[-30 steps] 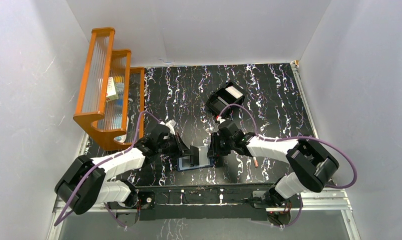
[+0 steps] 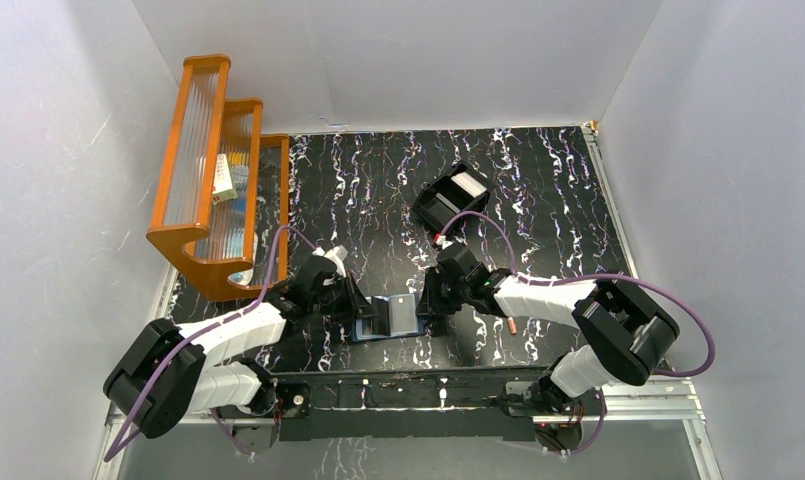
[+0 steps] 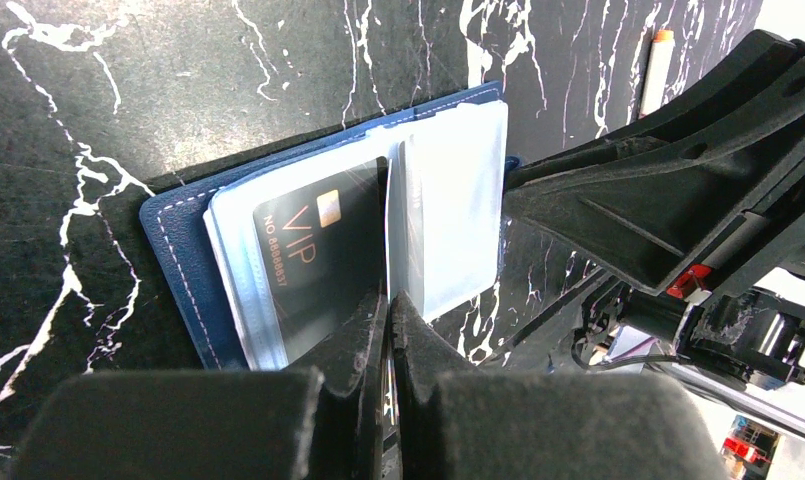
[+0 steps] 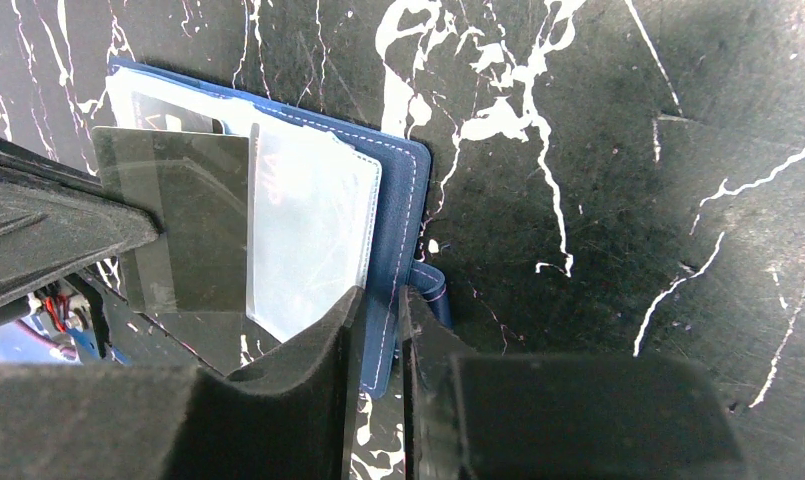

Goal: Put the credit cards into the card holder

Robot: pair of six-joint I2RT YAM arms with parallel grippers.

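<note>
The blue card holder (image 3: 183, 222) lies opened out on the table, with clear sleeves (image 4: 313, 205) inside. A black VIP card (image 3: 323, 250) shows in the sleeve on its left side. My left gripper is shut on a thin, raised sleeve page; the page looks dark and see-through (image 4: 203, 215) in the right wrist view and nearly edge-on in the left wrist view. At the holder's right edge, my right gripper is slightly open, with the blue cover visible in the narrow gap between its fingers. Whether its fingers touch the cover is unclear.
A black divided box (image 2: 452, 198) stands behind the right arm. On the left is a wooden shelf (image 2: 214, 170) with small items. A small orange-and-white stick (image 3: 658, 72) lies right of the holder. The table behind the holder is clear.
My left gripper has shifted slightly left, and the dark sleeve page has swung left with it. The right gripper has barely moved.
</note>
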